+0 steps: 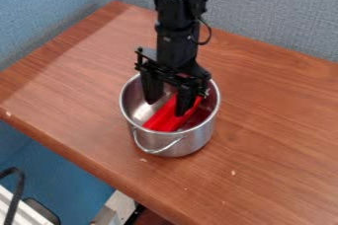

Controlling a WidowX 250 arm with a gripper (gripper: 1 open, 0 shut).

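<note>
A steel pot (165, 142) with a wire handle stands on the wooden table, with a red elongated object (168, 115) lying inside it. My black gripper (169, 97) points down into the top of the pot from above, its two fingers apart, one toward the left side and one over the right part near the red object. Whether anything touches between the fingers is hard to tell.
The wooden table (264, 160) is bare to the right and at the back left. A blue-grey padded wall runs behind and along the left. Cables and a white item sit at the lower left beyond the table edge.
</note>
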